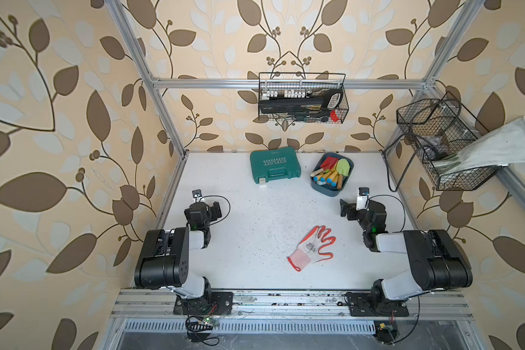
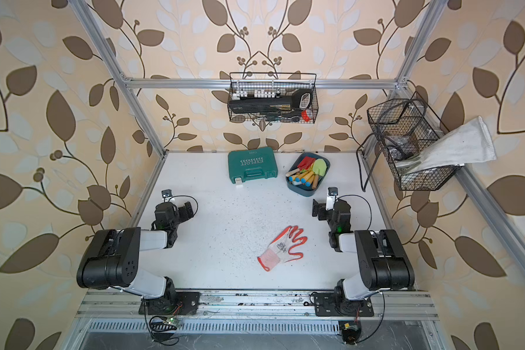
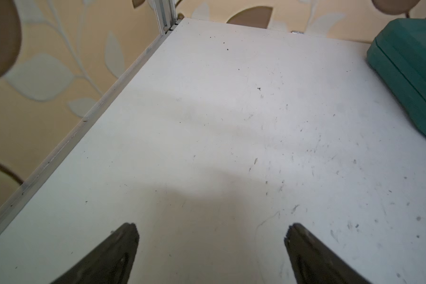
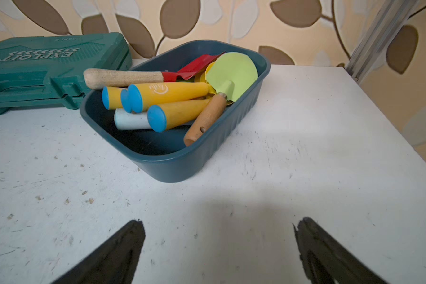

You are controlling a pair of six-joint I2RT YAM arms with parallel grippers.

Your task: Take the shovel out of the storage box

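A dark teal storage box (image 4: 170, 168) stands at the back right of the table, holding small garden tools: a green-bladed shovel (image 4: 232, 71) with a wooden handle, a red-bladed tool (image 4: 194, 66), and several yellow-handled ones with blue ends. My right gripper is open and empty, on the table's right side in front of the box. My left gripper stands open over bare table at the left, nothing between its fingers.
A green case (image 1: 274, 163) lies left of the box. A red-trimmed glove (image 1: 312, 248) lies at the front centre. Wire baskets hang on the back (image 1: 300, 99) and right (image 2: 414, 145) walls. The table's left and middle are mostly clear.
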